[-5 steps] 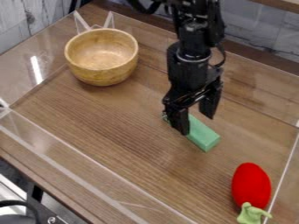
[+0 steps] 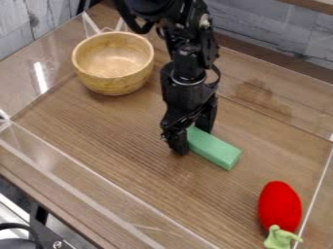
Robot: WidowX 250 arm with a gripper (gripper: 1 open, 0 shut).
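My black gripper [image 2: 192,131] is low in the middle of the camera view, reaching down from the top, its fingers open around the left end of a green block [image 2: 216,150]. Whether the fingers touch the block is unclear.
A tan bowl [image 2: 113,63] stands at the back left. A red object with a green top [image 2: 279,208] lies at the front right. The wooden table [image 2: 92,165] is otherwise clear at the left and front middle. A black cable runs at the lower left edge.
My gripper has moved left and down onto the left end of the green block. The block looks nearly unmoved.
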